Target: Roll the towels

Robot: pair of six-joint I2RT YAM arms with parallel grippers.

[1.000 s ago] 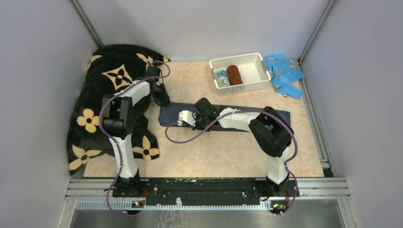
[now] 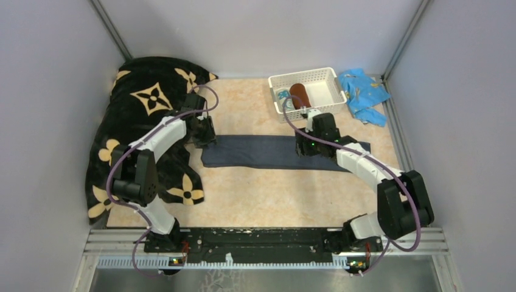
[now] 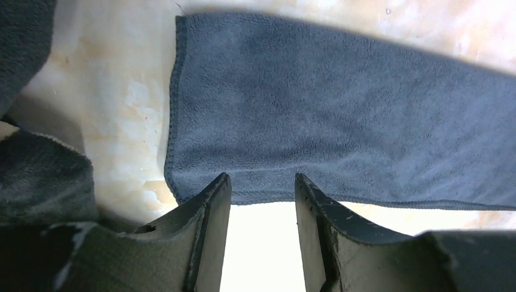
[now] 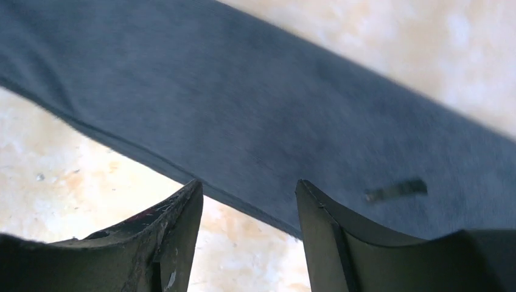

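Note:
A dark blue-grey towel (image 2: 261,152) lies flat as a long strip across the middle of the table, its left end with corners visible in the left wrist view (image 3: 316,109). My left gripper hovers above that left end, its fingers apart and nothing between them. My right gripper is open above the right part of the towel, also empty, with the towel's lower edge running behind its fingertips.
A white basket (image 2: 325,91) holding a brown roll and a patterned one stands at the back. A crumpled blue cloth (image 2: 362,94) lies at back right. A black patterned blanket (image 2: 115,164) covers the left side. The front table is clear.
My right gripper has moved right and up from the towel's left-middle part. My left arm has shifted slightly toward the front. The towel's left end sits slightly lower in the top view.

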